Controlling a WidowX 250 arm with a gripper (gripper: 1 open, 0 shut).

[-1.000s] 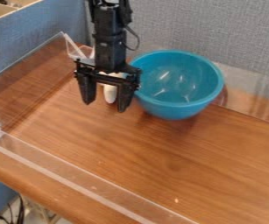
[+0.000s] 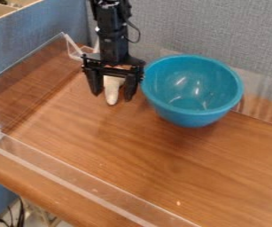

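Note:
My black gripper is open over a small pale, elongated object, whose upper part is hidden behind the gripper body. The fingers point down on either side of it; whether they touch it I cannot tell. A blue bowl sits just to the right of the gripper on the wooden table.
Clear plastic edging runs along the table's left and front. A blue-grey wall stands at the left, a grey textured backdrop behind. The front and right of the table are clear. Cables show at the bottom left.
My gripper has moved back, away from the camera, over the pale object. The blue bowl sits a little further right than before.

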